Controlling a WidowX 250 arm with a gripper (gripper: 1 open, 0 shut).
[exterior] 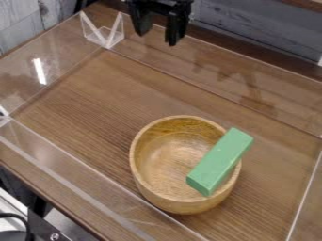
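Observation:
A round yellow bowl (164, 155) sits on the wooden floor in the lower middle. A green rectangular block (220, 162) lies tilted in its right side, reaching over the rim. My dark gripper (161, 30) is high at the top centre, far from the bowl and partly cut off by the frame edge. It is open, with a gap between its two fingers.
A clear white object (104, 28), perhaps a rack, stands at the top left. Walls edge the wooden surface at the back and left. The middle and right of the surface are clear. A black cable lies at the bottom left corner.

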